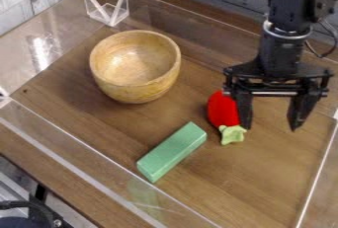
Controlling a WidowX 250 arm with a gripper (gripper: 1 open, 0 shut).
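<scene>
My black gripper (275, 96) stands open at the right of the camera view, low over the table beside a red object with a pale green end (222, 109), which it partly overlaps from this angle. Whether they touch I cannot tell. A mint green block (171, 151) lies at the lower middle. A wooden bowl (134, 66) sits at the upper left.
The brown table (244, 183) is clear at the lower right and left of the green block. Clear plastic walls edge the workspace. A small clear plastic V-shaped piece (109, 11) stands at the back left.
</scene>
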